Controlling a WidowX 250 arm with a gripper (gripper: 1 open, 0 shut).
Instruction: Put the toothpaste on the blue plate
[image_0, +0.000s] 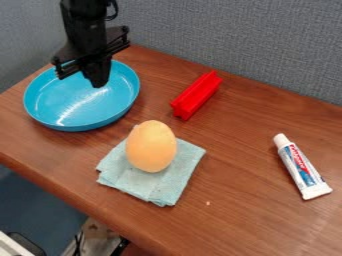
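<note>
The toothpaste tube (302, 167), white with a red and blue label, lies on the wooden table at the right, its cap pointing toward the back. At the left rests the round blue plate (64, 108), with nothing on it. My black gripper (98, 80) hangs over the plate's back part, far from the tube. Its fingers look drawn together, with nothing held between them.
A peach-coloured, egg-shaped object (151, 146) sits on a folded pale-blue cloth (181, 172) near the front middle. Behind it lies a red block-like object (197, 95). Bare table separates these from the tube. A grey partition (241, 40) borders the back.
</note>
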